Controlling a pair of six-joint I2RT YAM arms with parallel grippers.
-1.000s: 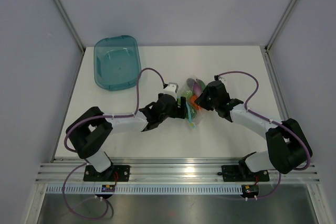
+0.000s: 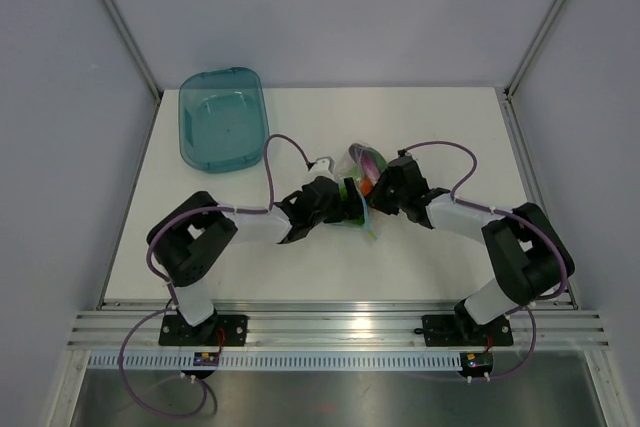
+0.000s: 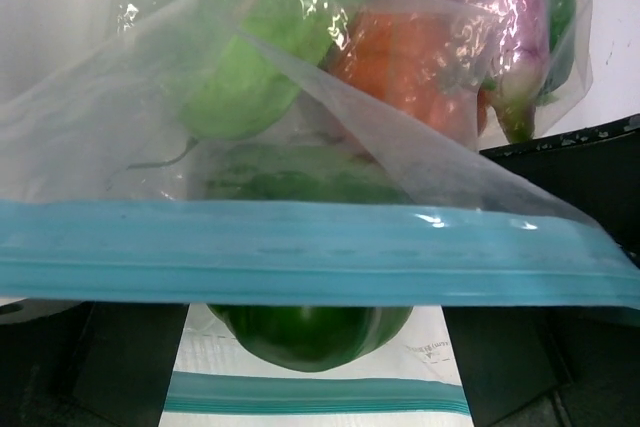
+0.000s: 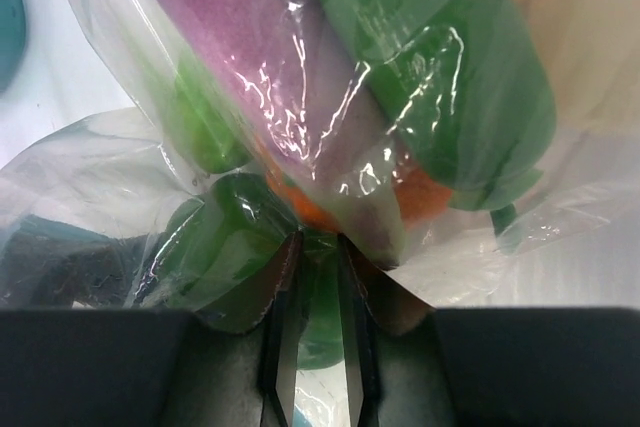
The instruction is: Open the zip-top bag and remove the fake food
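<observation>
A clear zip top bag with a blue zip strip holds the fake food: a green pepper, a light green vegetable, an orange one and a purple one. My left gripper is open at the bag's mouth, its fingertips passing under the upper strip, with the pepper showing between the fingers. Against the bag's right side, my right gripper has its fingers parted by a narrow gap. Whether bag film lies in that gap is hard to see. From above, the grippers hide much of the bag.
An empty teal bin stands at the back left of the white table. Clear table lies behind and in front of the bag. My two grippers are close together, with little room between them.
The right gripper has shifted left, closer to the left one. My left arm has swung a little to the right, and the bag has moved slightly leftward.
</observation>
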